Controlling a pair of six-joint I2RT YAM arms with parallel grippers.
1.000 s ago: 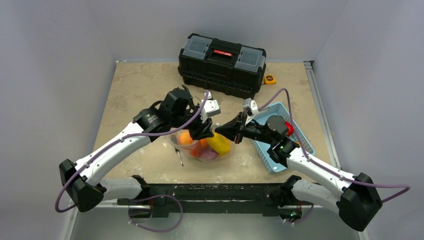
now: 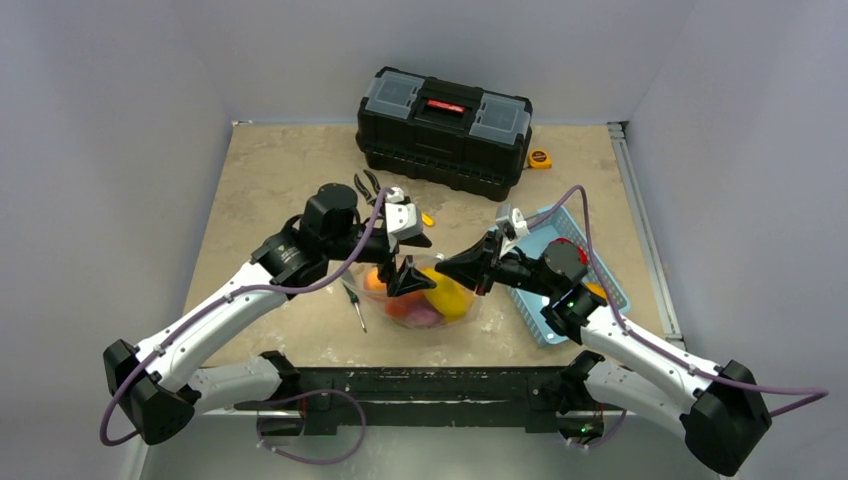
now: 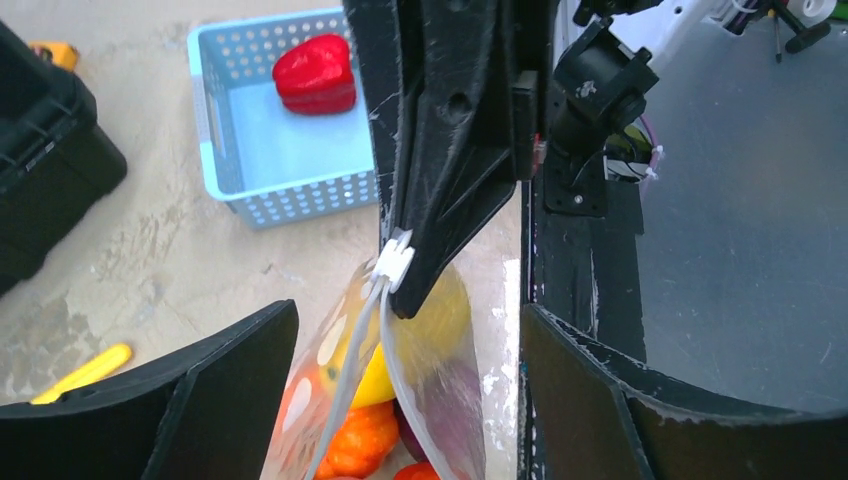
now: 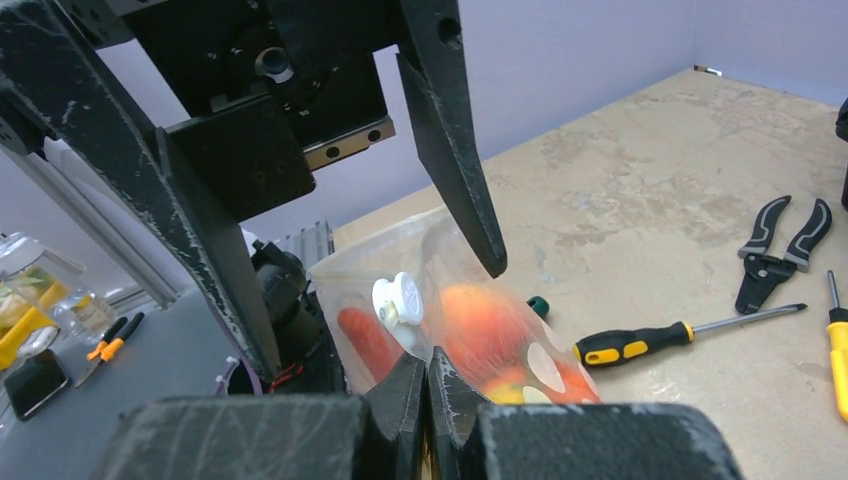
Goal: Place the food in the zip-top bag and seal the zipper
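Note:
The clear zip top bag [image 2: 401, 318] stands in the middle of the table, holding a yellow pepper [image 3: 373, 384], orange-red produce [image 3: 362, 440] and a purple item [image 2: 425, 316]. My right gripper [image 2: 440, 268] is shut at the bag's upper right corner; in the left wrist view, the zip strips run up to its fingertips [image 3: 410, 290], and the film seems pinched there. The white slider [image 3: 394, 262] sits right beside those tips. Across from it, my left gripper is open, its fingers [image 4: 455, 165] on either side of the slider without touching it in the right wrist view.
A blue basket [image 2: 528, 312] with a red pepper [image 3: 315, 75] stands to the right, partly under my right arm. Behind are a black toolbox [image 2: 445, 130] and a tape measure [image 2: 540, 159]. Pliers [image 4: 780, 250] and a screwdriver [image 4: 640, 344] lie left of the toolbox's front.
One second ago the left fingers were closer together by the slider. They have opened. The right gripper shifted slightly right along with the bag's top.

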